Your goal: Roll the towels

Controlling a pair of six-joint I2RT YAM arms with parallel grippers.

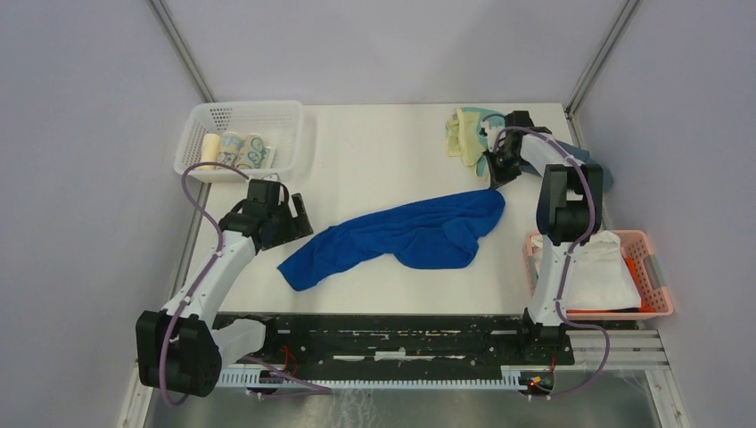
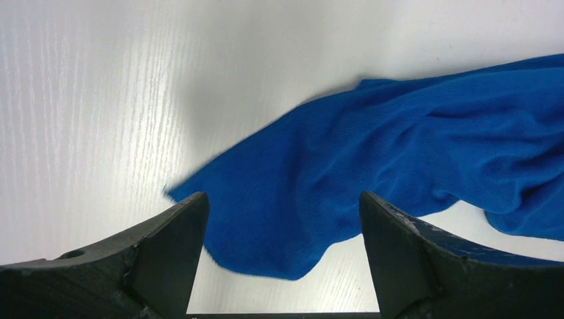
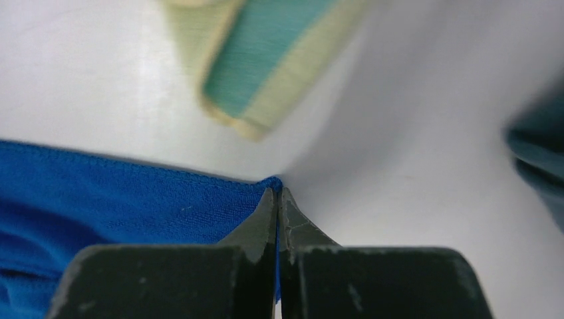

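A blue towel (image 1: 401,232) (image 2: 299,186) lies crumpled and stretched diagonally across the white table (image 1: 374,152). My right gripper (image 1: 496,184) is shut on the towel's upper right corner, which shows pinched between its fingertips in the right wrist view. My left gripper (image 1: 299,223) stands open above the towel's lower left end, with nothing between its fingers.
A white basket (image 1: 285,120) with rolled towels is at the back left. Yellow-green towels (image 1: 464,134) and a dark teal one (image 1: 602,178) lie at the back right. A pink basket (image 1: 651,267) with white cloth is at the front right. The table's middle back is clear.
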